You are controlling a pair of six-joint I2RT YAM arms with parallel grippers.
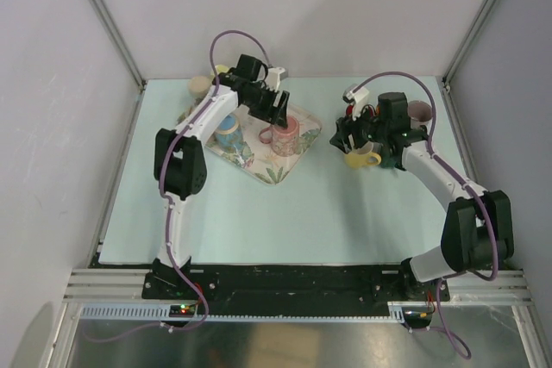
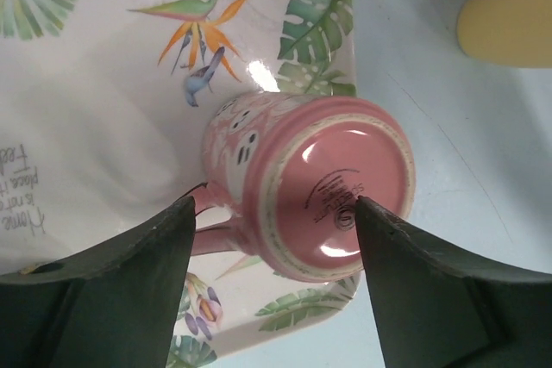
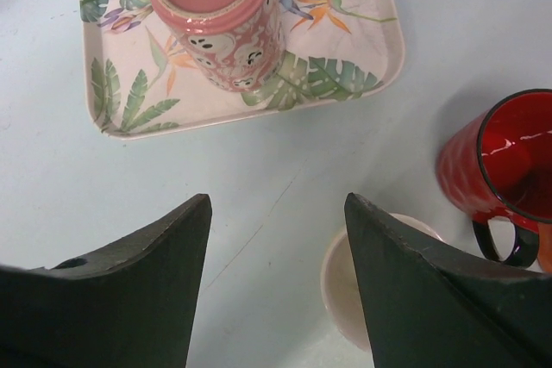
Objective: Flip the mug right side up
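Observation:
A pink patterned mug (image 1: 286, 138) stands upside down on a floral tray (image 1: 272, 168), its pink base (image 2: 328, 187) facing up and its handle toward the left. My left gripper is open right over the mug, its fingers either side of the handle side and base. My right gripper is part open, right of the tray above the other mugs, with nothing between its fingers.
A blue mug (image 1: 228, 132) sits on the tray's left. A red mug (image 3: 500, 161), an orange cup, a yellow mug (image 1: 366, 159) and others cluster on the right. The front middle of the table is clear.

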